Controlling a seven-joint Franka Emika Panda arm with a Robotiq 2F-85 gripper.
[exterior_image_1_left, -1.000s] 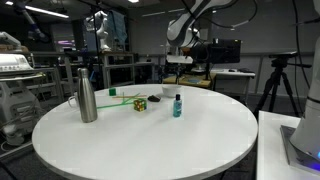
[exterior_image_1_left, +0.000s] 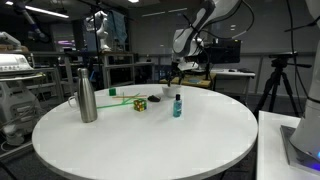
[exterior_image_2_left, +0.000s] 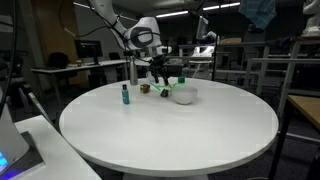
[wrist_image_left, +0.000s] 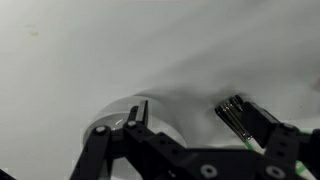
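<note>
In the wrist view my gripper stands open with a wide gap between its fingers. The left finger overlaps the rim of a white bowl (wrist_image_left: 98, 128), partly hidden by the gripper; whether they touch I cannot tell. By the right finger lies a dark striped object (wrist_image_left: 230, 112) with a bit of green beside it. From exterior view 1, the gripper (exterior_image_1_left: 180, 75) hangs over the far side of the table, just above the bowl (exterior_image_1_left: 169, 91). Exterior view 2 has the bowl (exterior_image_2_left: 185, 95) to the right of the gripper (exterior_image_2_left: 161, 78).
A steel thermos (exterior_image_1_left: 87, 97) stands at the left of the round white table (exterior_image_1_left: 130, 150). A blue bottle (exterior_image_1_left: 178, 108), a coloured cube (exterior_image_1_left: 140, 104), a black item (exterior_image_1_left: 154, 98) and green strips (exterior_image_1_left: 118, 104) lie across its middle and back. The front half is clear.
The arm has come down and forward over the far side of the table, bringing the gripper lower, close to the bowl. The objects on the table look unmoved.
</note>
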